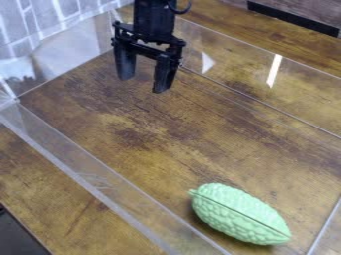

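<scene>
My black gripper hangs over the back-left part of the wooden surface, its two fingers apart with nothing between them. A pale green, bumpy toy shaped like a bitter melon lies at the front right, well away from the gripper.
Clear plastic walls border the work area on its sides. The middle of the wooden surface is bare. A white curtain hangs at the back left.
</scene>
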